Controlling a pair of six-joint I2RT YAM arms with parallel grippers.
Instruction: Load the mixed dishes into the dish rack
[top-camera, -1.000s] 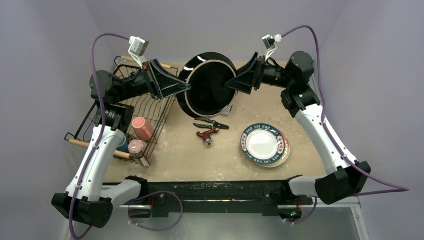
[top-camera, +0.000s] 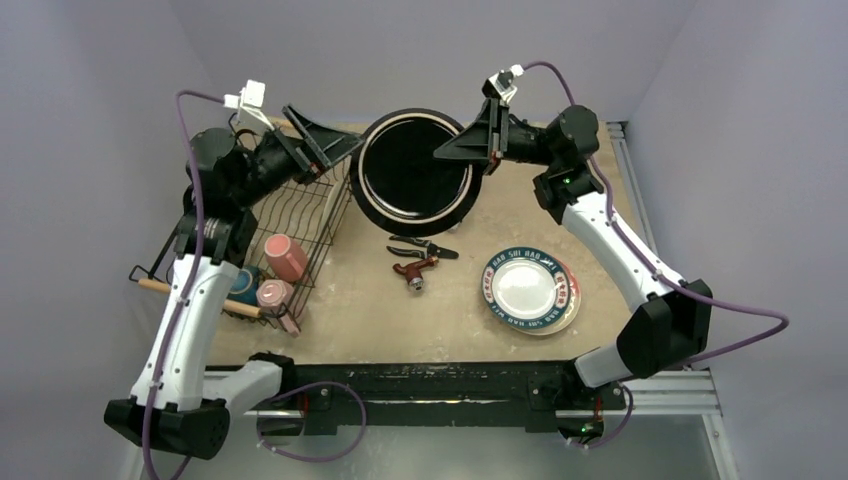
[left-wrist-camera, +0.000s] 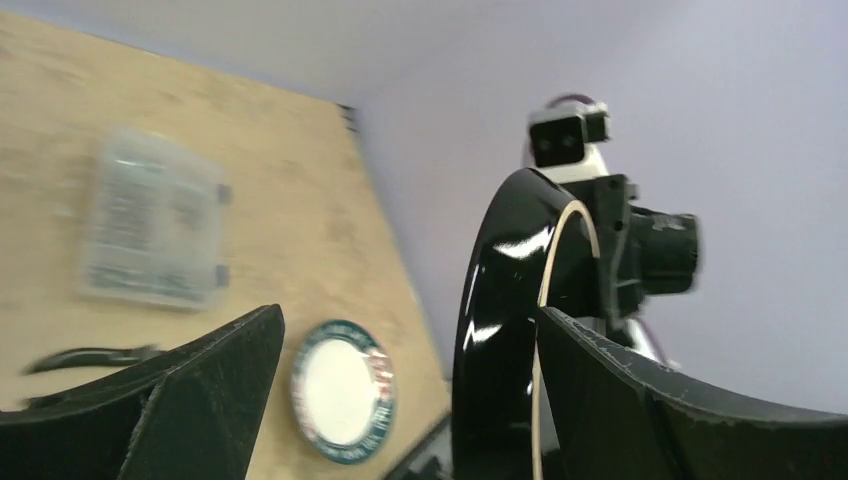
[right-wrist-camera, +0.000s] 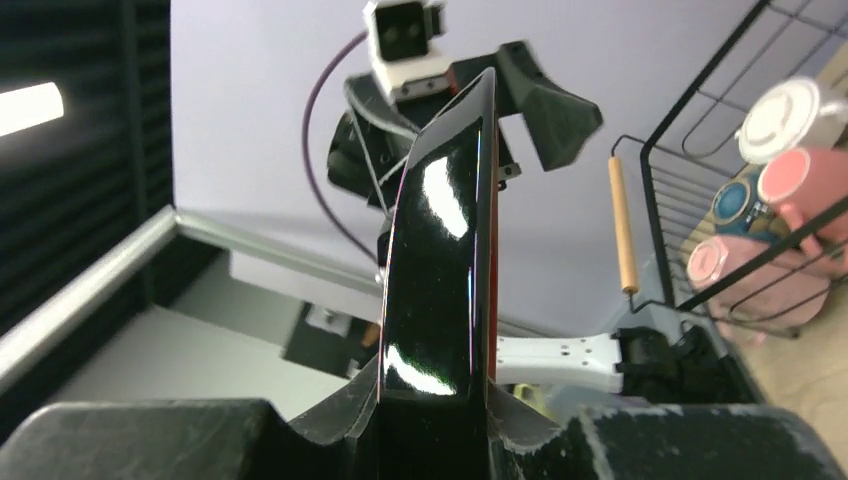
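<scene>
A large black plate (top-camera: 412, 172) is held up mid-air, seen edge-on in both wrist views (right-wrist-camera: 437, 250). My right gripper is shut on its rim. My left gripper is open beside the plate's far side, with the rim (left-wrist-camera: 510, 260) between camera and right arm. The wire dish rack (top-camera: 325, 240) at left holds pink mugs (top-camera: 286, 258) and a blue mug (top-camera: 244, 286). A stack of plates (top-camera: 525, 288) lies at the lower right of the table.
Pruning shears (top-camera: 420, 250) and a brown figure-like object (top-camera: 414, 272) lie mid-table. A clear case (left-wrist-camera: 150, 220) shows in the left wrist view. The table's front edge is clear.
My left gripper has moved up and back to the left from the plate. The right arm has moved left, and the plate now faces more flatly toward the top camera.
</scene>
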